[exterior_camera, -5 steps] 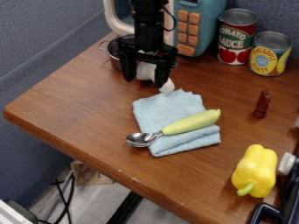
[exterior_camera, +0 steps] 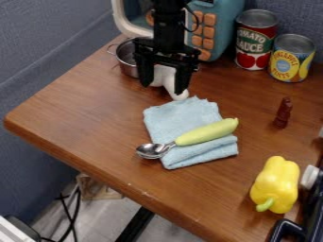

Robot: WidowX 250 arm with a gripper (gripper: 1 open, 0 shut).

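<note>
The black gripper is at the back of the wooden table, in front of the toy microwave, over a white object that it partly hides. Whether its fingers are open or shut on that object cannot be made out. A small metal pot stands just left of it. A folded light blue cloth lies in the middle, with a pale green-handled metal spoon on it.
Tomato sauce can and yellow can stand back right; a brown figure and yellow pepper on the right. The table's left part is clear.
The gripper has shifted slightly over the last second near the white object. Everything else looks unchanged.
</note>
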